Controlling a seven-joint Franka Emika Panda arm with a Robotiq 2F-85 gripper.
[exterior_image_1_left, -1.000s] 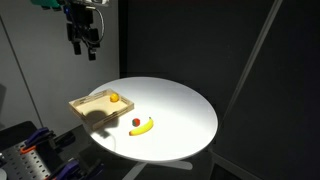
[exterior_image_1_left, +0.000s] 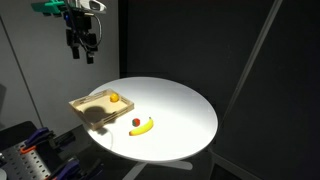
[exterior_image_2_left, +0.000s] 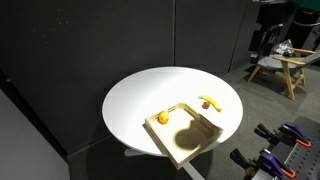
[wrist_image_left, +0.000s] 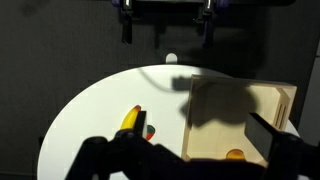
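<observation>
High above the near left edge of the white round table, my gripper (exterior_image_1_left: 82, 55) hangs open, well clear of everything below. Its two dark fingers stand wide apart in the wrist view, the left finger (wrist_image_left: 118, 152) near the table part and the right one (wrist_image_left: 275, 148) over the tray, with nothing between them. The shallow wooden tray (exterior_image_2_left: 185, 148) rests at the table's edge and holds a round orange fruit (exterior_image_2_left: 163, 117) in one corner. Outside the tray lie a yellow banana (exterior_image_1_left: 142, 127) and, beside it, a small red round item (exterior_image_1_left: 136, 121).
Much of the far table surface (exterior_image_2_left: 150, 85) is bare. A wooden chair (exterior_image_2_left: 280, 70) stands on the floor behind, in the second exterior view. Dark equipment with orange rails (exterior_image_1_left: 25, 160) sits by the arm's base.
The arm has shifted very slightly, the gripper ending a touch lower. The tray, fruit, banana and red item have not moved.
</observation>
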